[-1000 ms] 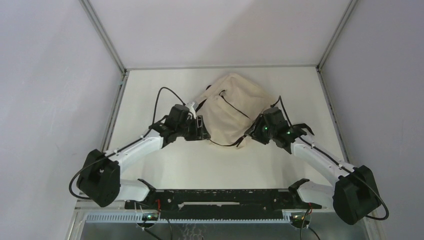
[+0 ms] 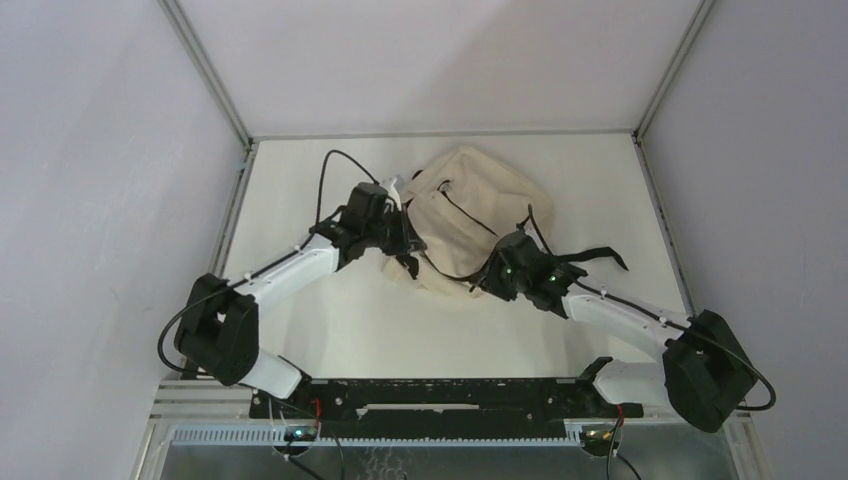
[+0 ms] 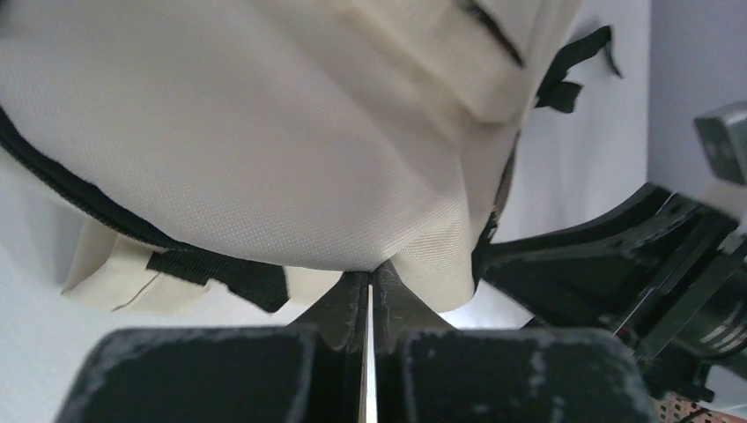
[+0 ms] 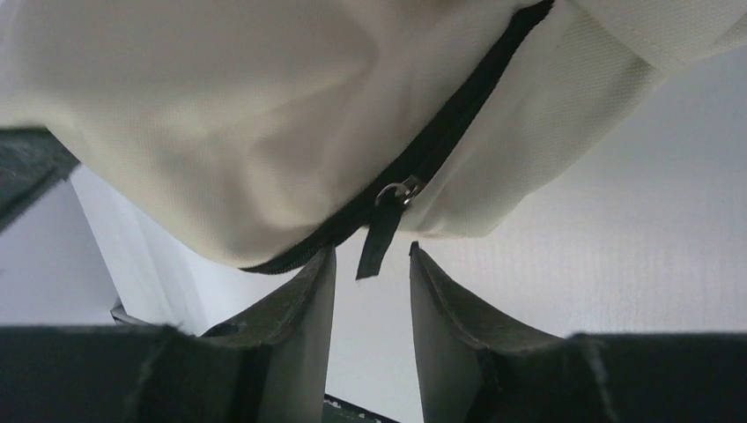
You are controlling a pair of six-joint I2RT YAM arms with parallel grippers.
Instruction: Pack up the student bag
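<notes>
The beige student bag [image 2: 470, 205] lies flat on the white table, its black zipper running along the near side. My left gripper is shut with its tips on a fold of the bag's cloth [image 3: 264, 159], which looks pinched and drawn up there. At the zipper's near edge, my right gripper stands part open. A black zipper pull [image 4: 380, 238] on a metal ring hangs in the gap between the right fingers, apart from both. In the top view the arms hide both fingertips.
A black strap [image 2: 600, 254] trails to the right of the bag. The right gripper is close beside the left one. Bare table [image 2: 430, 340] lies in front of the bag and on its left.
The left gripper has closed and moved up and right, drawing the bag's near-left edge along and baring cloth beneath. The right gripper came left and toward the near edge, to the zipper pull.
</notes>
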